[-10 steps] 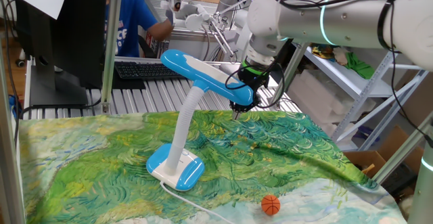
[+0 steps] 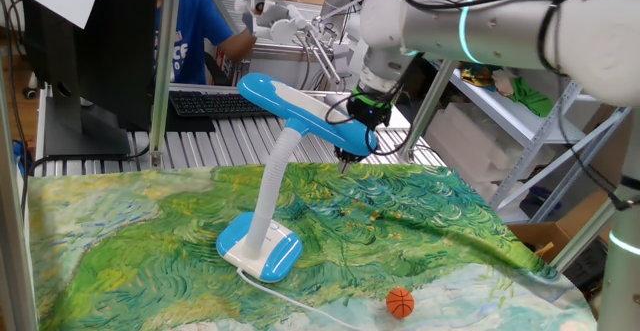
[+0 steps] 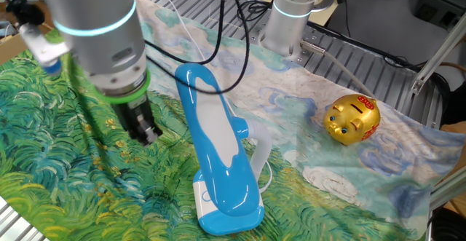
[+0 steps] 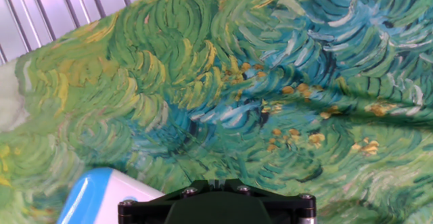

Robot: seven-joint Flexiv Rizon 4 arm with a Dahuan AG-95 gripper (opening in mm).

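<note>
A blue and white desk lamp point(image 2: 268, 186) stands upright on the painted cloth, its long head tilted above its base. Behind that head in exterior view 1, my gripper point(image 2: 344, 167) hangs over the cloth and is partly covered by the lamp. From the other side, the gripper point(image 3: 150, 135) points down beside the lamp head point(image 3: 218, 143), apart from it. In the wrist view the black fingers meet at the bottom edge, so the gripper looks shut, with nothing visible between them. A corner of the lamp point(image 4: 101, 197) shows at lower left.
A small orange basketball point(image 2: 400, 302) lies near the front of the cloth. In exterior view 2 a golden piggy bank point(image 3: 352, 119) sits to the right of the lamp. The lamp's white cord point(image 2: 300, 304) trails across the cloth. Below the gripper the cloth point(image 4: 223, 95) is clear.
In exterior view 1 the arm and gripper have shifted slightly left over the last second. Lamp and ball have stayed in place.
</note>
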